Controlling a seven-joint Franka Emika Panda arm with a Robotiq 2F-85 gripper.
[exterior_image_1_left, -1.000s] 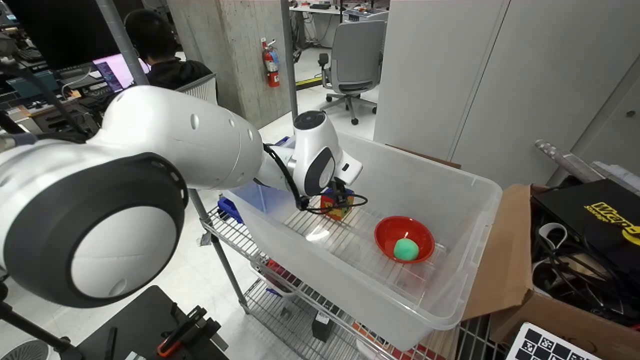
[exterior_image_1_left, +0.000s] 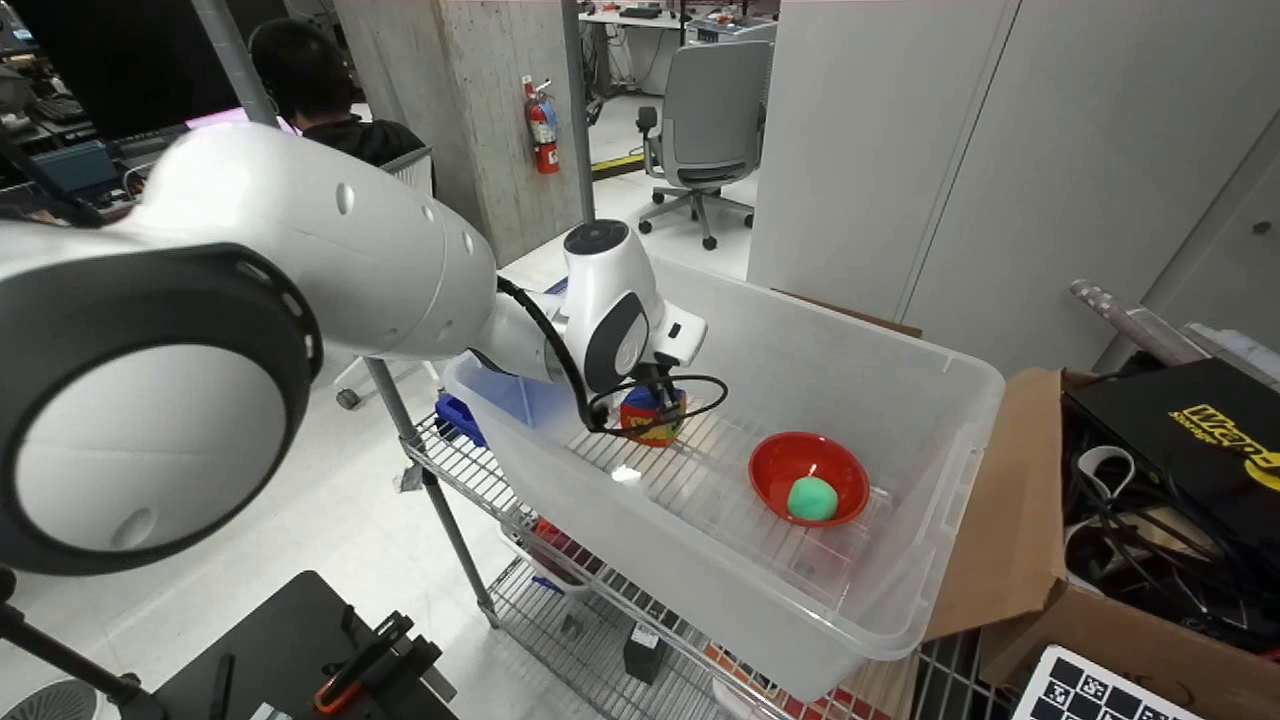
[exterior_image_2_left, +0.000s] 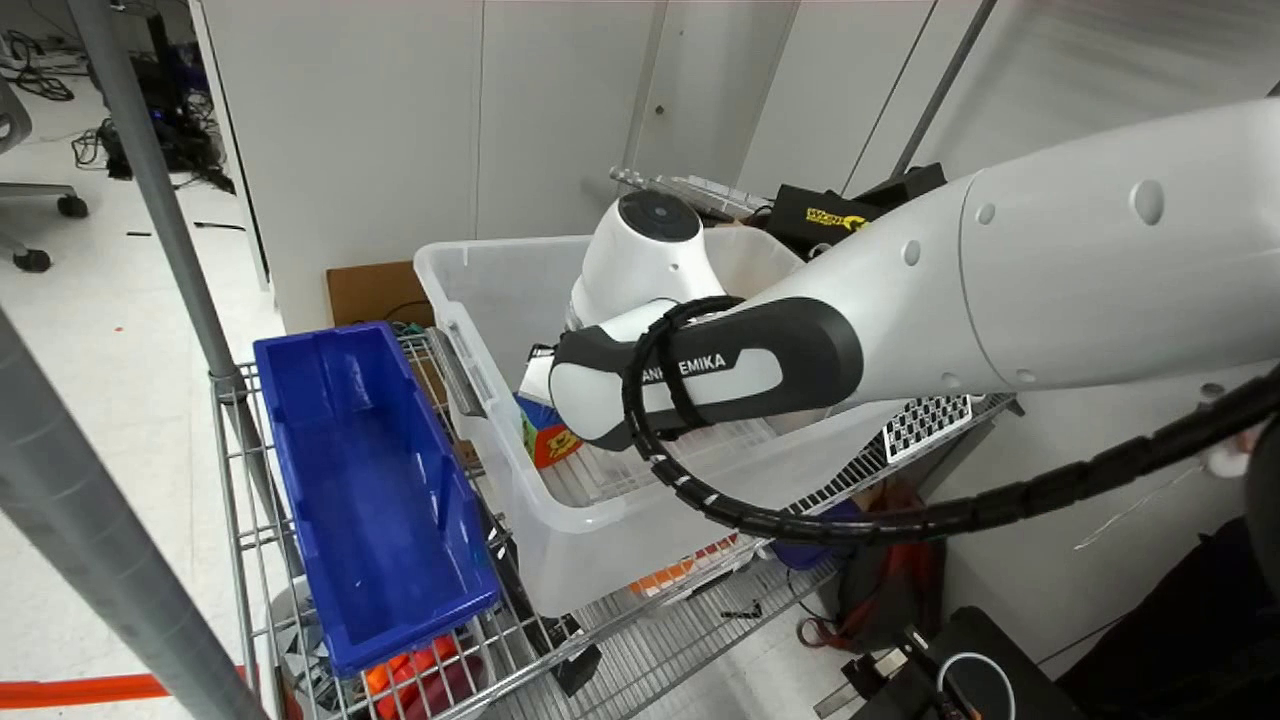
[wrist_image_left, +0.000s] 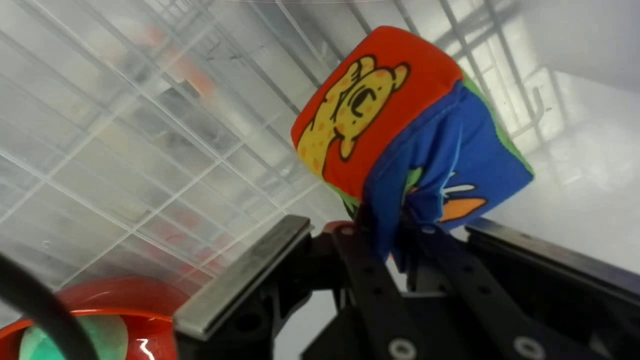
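A soft cloth cube (wrist_image_left: 375, 105) with red, blue and green faces and cartoon animals hangs from my gripper, which is shut on a pinched fold of its blue side. In exterior view 1 the cube (exterior_image_1_left: 648, 422) shows below the hand, inside the left end of the clear plastic bin (exterior_image_1_left: 828, 324); whether it touches the bin floor I cannot tell. The arm hides most of it in exterior view 2, where a red and blue part of the cube (exterior_image_2_left: 553, 444) shows. A red bowl (exterior_image_1_left: 782, 458) holding a green ball (exterior_image_1_left: 812, 499) sits toward the bin's right end.
Beside the bin, on the wire shelf, lies an empty blue tray (exterior_image_2_left: 372, 504). A cardboard box (exterior_image_1_left: 1002, 492) full of cables stands against the other end. High bin walls surround the hand; the floor between cube and bowl is clear.
My hand and the cube have shifted slightly left in exterior view 1, away from the red bowl, and the arm's elbow has swung left and up. The bowl and ball have not moved.
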